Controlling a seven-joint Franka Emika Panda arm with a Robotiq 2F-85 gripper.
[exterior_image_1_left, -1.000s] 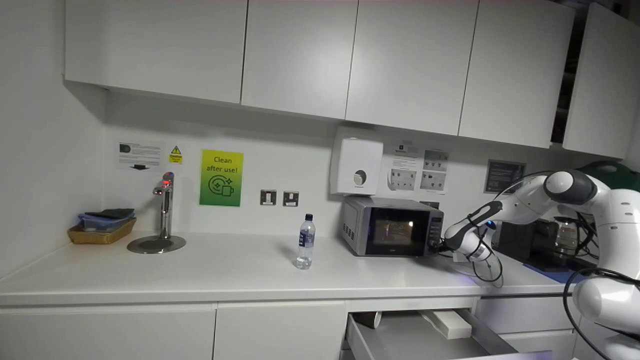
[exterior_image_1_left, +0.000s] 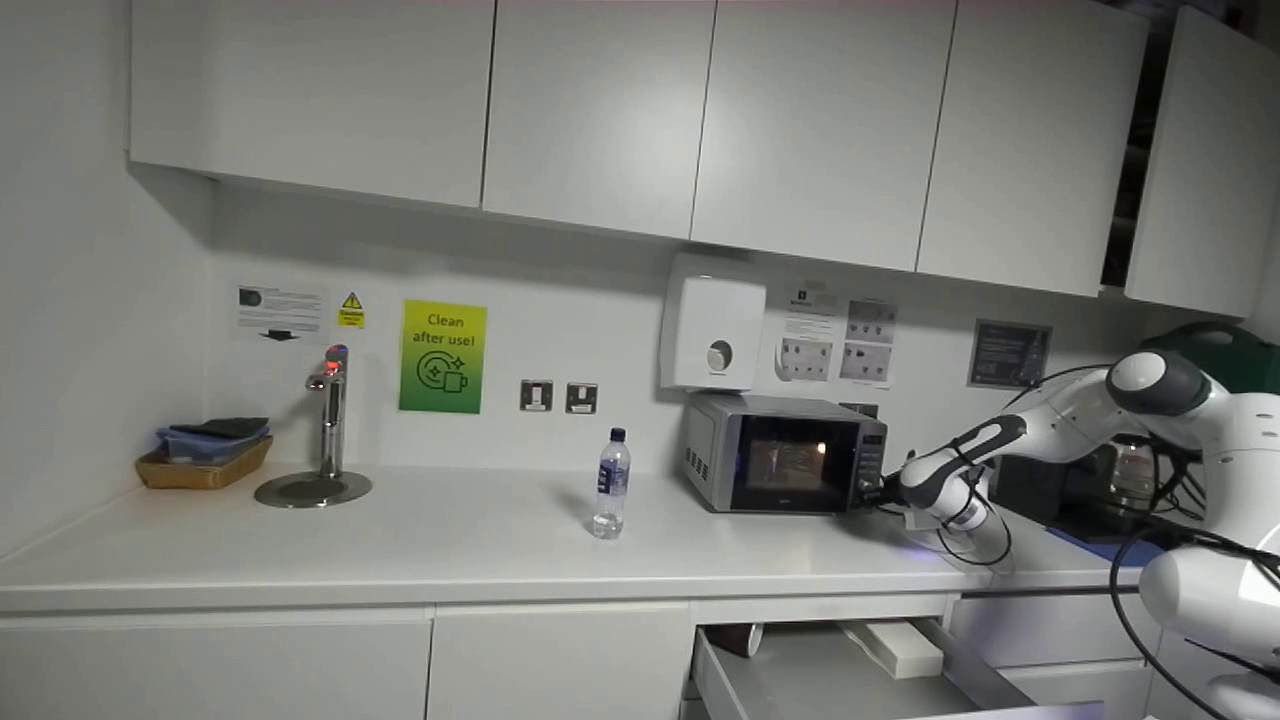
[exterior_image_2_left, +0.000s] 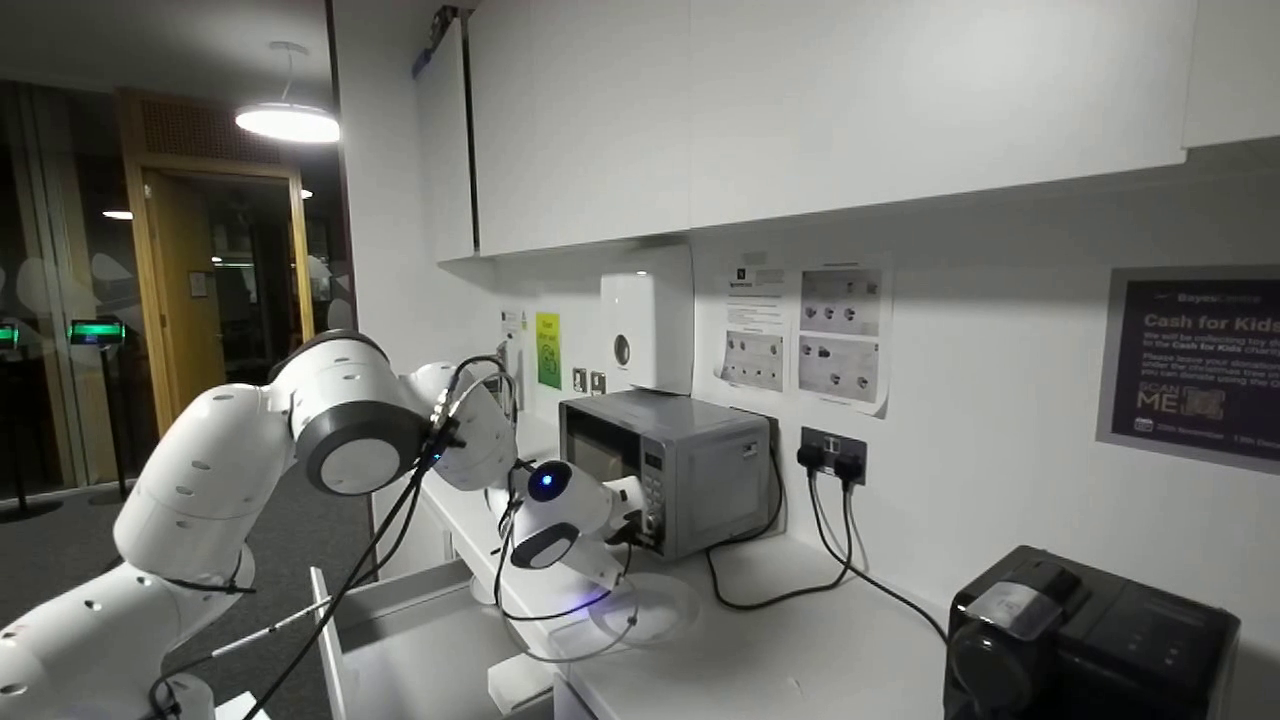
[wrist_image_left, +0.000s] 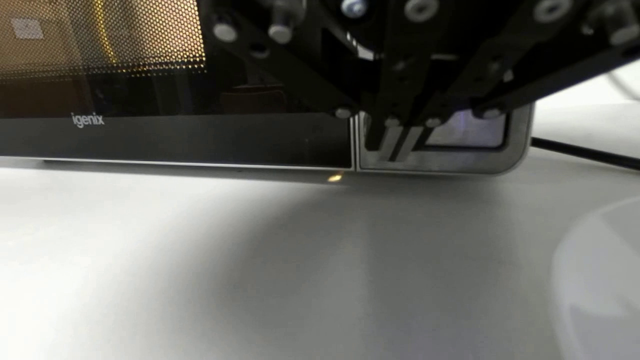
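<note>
A silver microwave (exterior_image_1_left: 781, 452) with a black front stands against the wall, its door closed and its window (wrist_image_left: 102, 36) lit. My gripper is shut, with nothing visible between its fingers. In the wrist view its fingertips are in front of the lower control panel, beside the large door button (wrist_image_left: 468, 129), which they partly cover. Whether they touch the panel cannot be told. From the side, the hand (exterior_image_2_left: 564, 516) is at the panel (exterior_image_2_left: 651, 492) at its lower right front, where any contact spot is hidden.
An open drawer (exterior_image_1_left: 792, 672) holding a white box (exterior_image_1_left: 896, 649) juts out below. A water bottle (exterior_image_1_left: 611, 486) stands left of the microwave. A white plate (wrist_image_left: 606, 282) lies at its right front; a coffee machine (exterior_image_2_left: 1080, 642) is farther right. The left counter is largely clear.
The arm has shifted slightly: its elbow sits a little lower and farther right, and the wrist has turned somewhat. The hand remains at the microwave panel, and the door looks the same.
</note>
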